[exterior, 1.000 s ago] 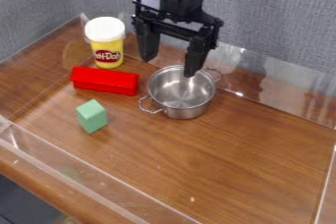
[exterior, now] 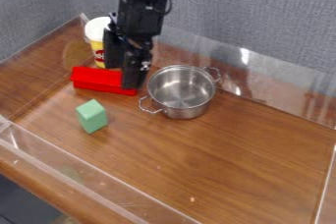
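The black gripper [exterior: 129, 63] hangs over the red block [exterior: 98, 78] at the back left, its fingers open and reaching down beside the block's right part. Whether it touches the block is unclear. Behind the arm, a yellow Play-Doh tub [exterior: 97, 33] with a white lid is partly hidden. A steel pot [exterior: 184, 95] with wire handles stands to the right of the gripper, empty. A small mint-green block [exterior: 92, 116] lies in front of the red block.
The wooden table [exterior: 223, 169] is clear across its front and right. Clear panels border it at the back and left, with grey walls behind.
The arm has swung leftward from above the pot to over the red block, in front of the tub. The objects appear to stay in place.
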